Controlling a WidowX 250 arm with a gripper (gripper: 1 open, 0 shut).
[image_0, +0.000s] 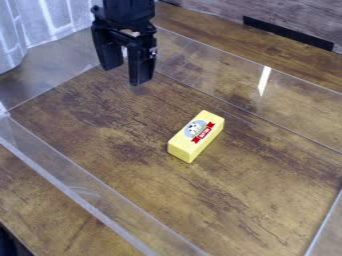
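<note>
A yellow box (195, 136) with a red-and-white printed label and a small picture lies on the wooden tabletop, right of centre. The black gripper (124, 65) hangs at the upper left, up and to the left of the box and apart from it. Its two dark fingers point down; whether they are open or shut is hard to tell, and nothing clearly shows held.
Clear low walls edge the wooden table (94, 170) at the left, back and lower right. A pale translucent sheet hangs at the top left. A dark slot sits at the back right. The floor around the box is clear.
</note>
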